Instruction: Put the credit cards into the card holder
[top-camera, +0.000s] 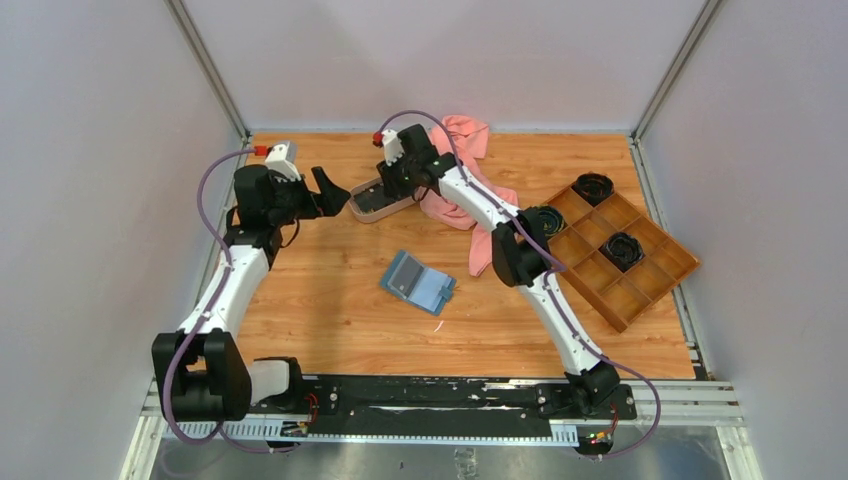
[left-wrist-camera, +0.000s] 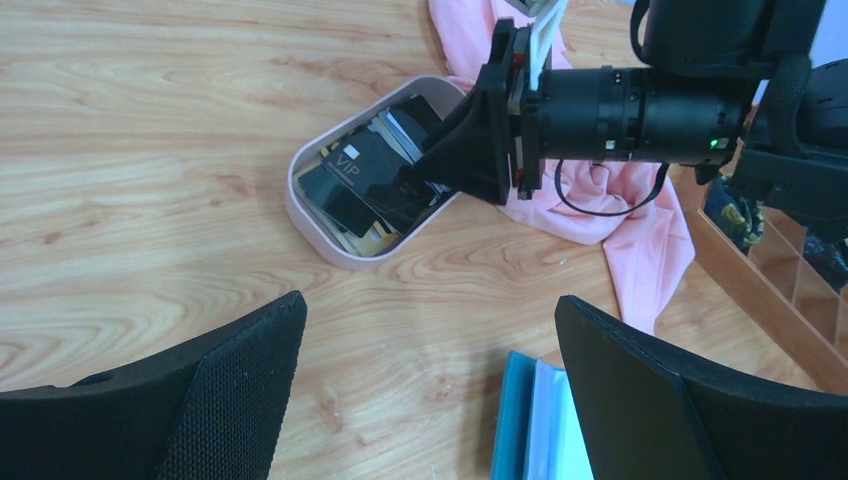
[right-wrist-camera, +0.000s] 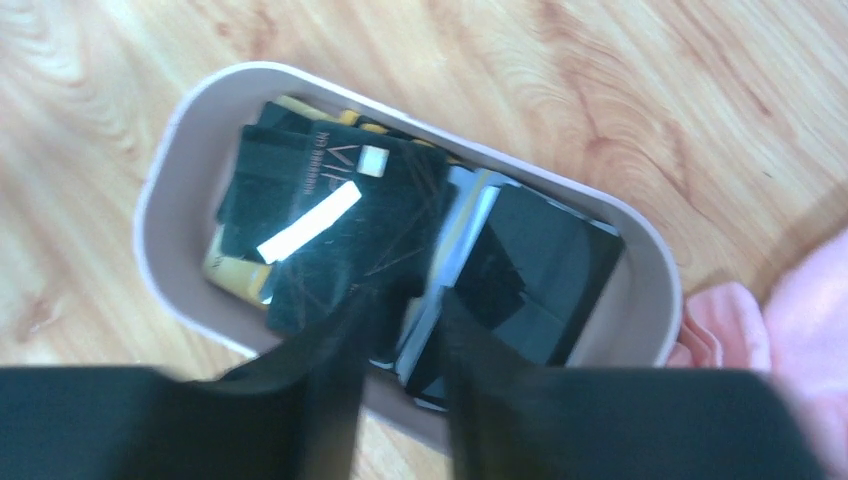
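Note:
A pale oval box (right-wrist-camera: 660, 290) at the table's back holds several black cards, one marked VIP (right-wrist-camera: 340, 215). Over its right half reaches my right gripper, fingers down among the cards with a narrow gap between them; card edges show through that gap. Whether a card sits between them is unclear. To the box's left, my left gripper (top-camera: 335, 203) stands wide open and empty, its two fingers (left-wrist-camera: 235, 385) well apart. The blue card holder (top-camera: 418, 282) lies open at mid-table, a grey card-like panel (top-camera: 405, 275) on its left side.
A pink cloth (top-camera: 480, 210) lies crumpled right of the box, beneath the right arm. A wooden compartment tray (top-camera: 625, 300) with black coils is at the right. Bare table (top-camera: 320, 320) surrounds the holder; a small white scrap (top-camera: 439, 326) lies in front.

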